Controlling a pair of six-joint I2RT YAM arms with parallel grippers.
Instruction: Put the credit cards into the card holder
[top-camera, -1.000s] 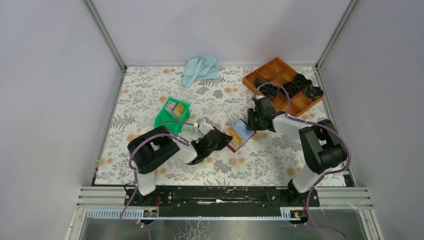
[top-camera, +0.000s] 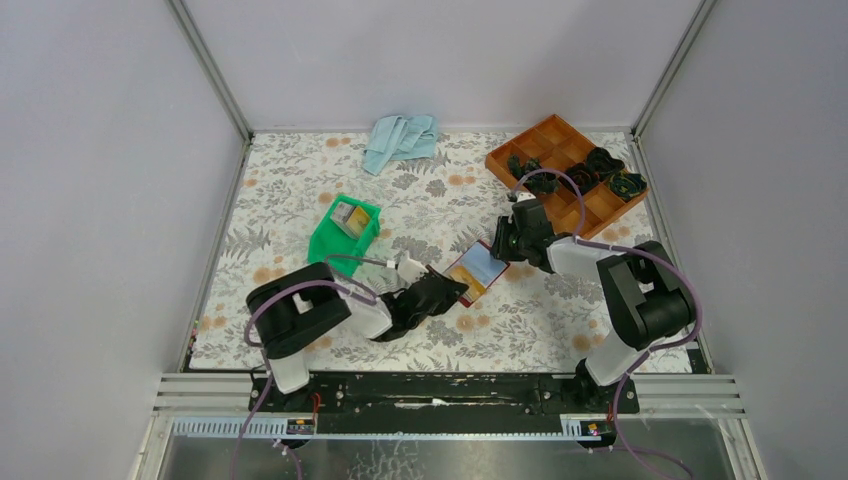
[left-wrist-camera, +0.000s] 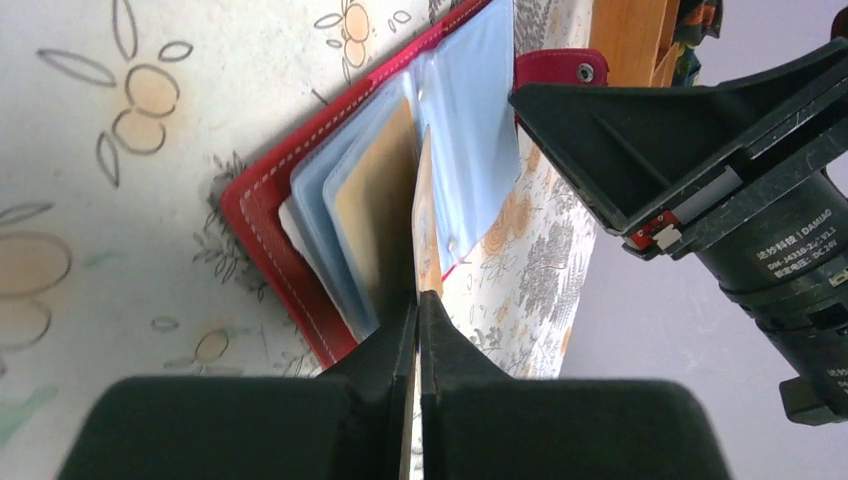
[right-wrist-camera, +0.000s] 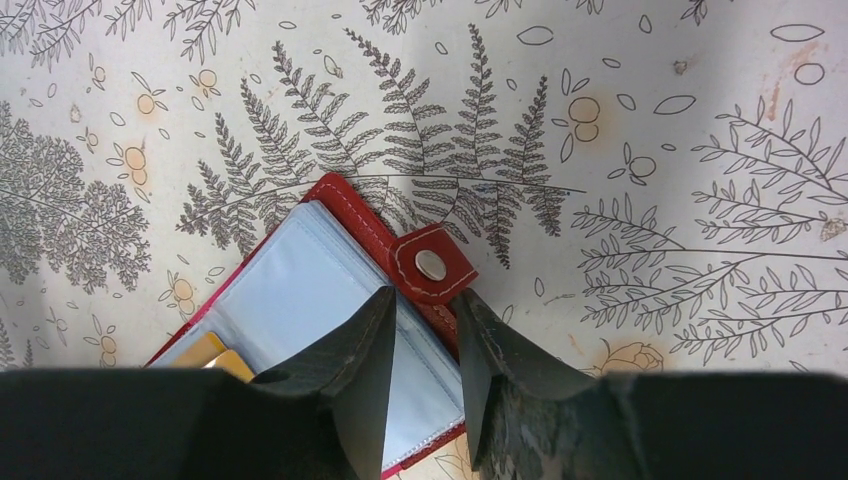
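Observation:
The open red card holder (top-camera: 479, 262) lies on the table with clear sleeves and cards in it. My left gripper is shut on the thin edge of an upright gold card (left-wrist-camera: 426, 220), down at the holder's pocket with other cards (left-wrist-camera: 370, 200). My right gripper is at the holder's other end, part open, its tips beside the red snap tab (right-wrist-camera: 430, 265); whether anything is between them is hard to tell. A green tray (top-camera: 332, 235) at left holds more cards (top-camera: 350, 218).
A wooden divided tray (top-camera: 550, 134) with dark coiled items stands at the back right. A blue cloth (top-camera: 400, 138) lies at the back. The table's middle-back is clear.
The left gripper and arm have shifted slightly toward the front of the table, along with the holder's near end. The right gripper has moved very little.

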